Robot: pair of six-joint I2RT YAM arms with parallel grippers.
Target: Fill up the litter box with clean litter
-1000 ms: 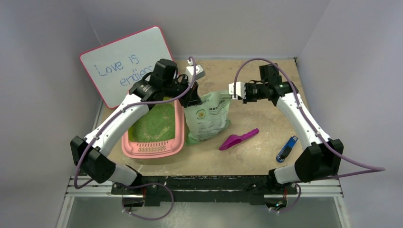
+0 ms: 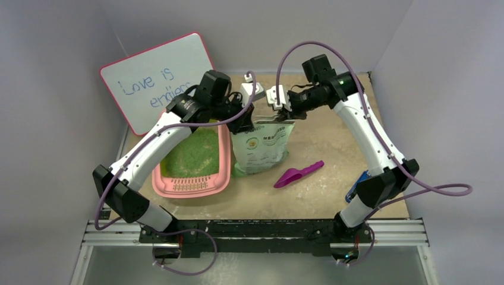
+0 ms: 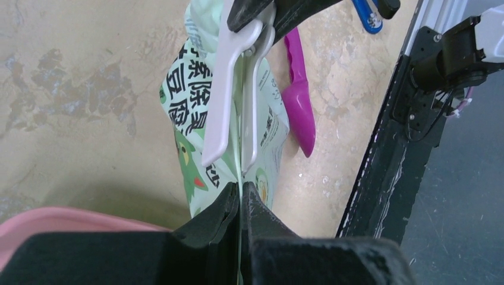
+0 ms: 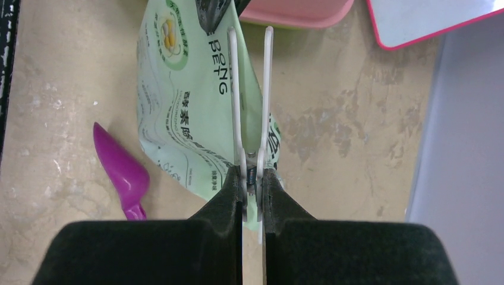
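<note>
The pale green litter bag (image 2: 261, 151) stands upright beside the pink litter box (image 2: 190, 189). My left gripper is shut on the bag's thin top edge at the corner closer to the box. At the other end of the opening, my right gripper is shut on the handles of a white clip-like tool (image 4: 236, 101). Its two long arms are parted, with the bag's top edge running between them. In the left wrist view the arms (image 3: 221, 107) reach toward my left fingers. Some green litter is inside the box, partly hidden by my left arm.
A purple scoop (image 2: 300, 173) lies on the table in front of the bag. The blue cutter (image 2: 355, 189) at the right is partly covered by my right arm. A whiteboard (image 2: 151, 77) leans behind the box. Table at the back right is clear.
My right gripper has moved left and slightly up with the white tool, closer to my left gripper. The left one has shifted slightly right. The bag's top now looks straighter.
</note>
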